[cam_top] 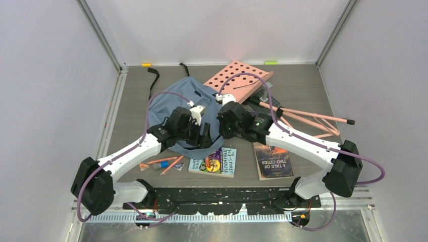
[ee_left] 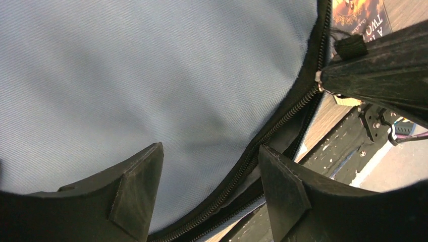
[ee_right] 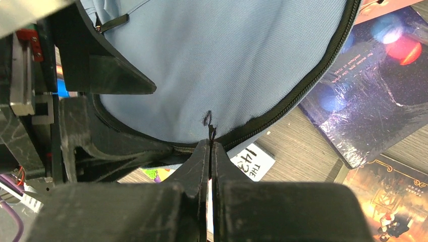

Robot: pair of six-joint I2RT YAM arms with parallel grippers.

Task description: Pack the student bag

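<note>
A blue-grey fabric bag point(cam_top: 166, 108) lies with its black zipper point(ee_left: 282, 121) curving along the front edge. My left gripper stands open just over the zippered edge, the fabric beneath its fingers. My right gripper is shut on a small dark zipper pull point(ee_right: 210, 126) at that edge. The left gripper sits close beside it, seen at the left of the right wrist view.
Books point(cam_top: 212, 164) lie along the front, pencils and a blue item point(cam_top: 161, 165) front left. A pink perforated board point(cam_top: 232, 75) and pink rods point(cam_top: 308, 113) fill the back and right.
</note>
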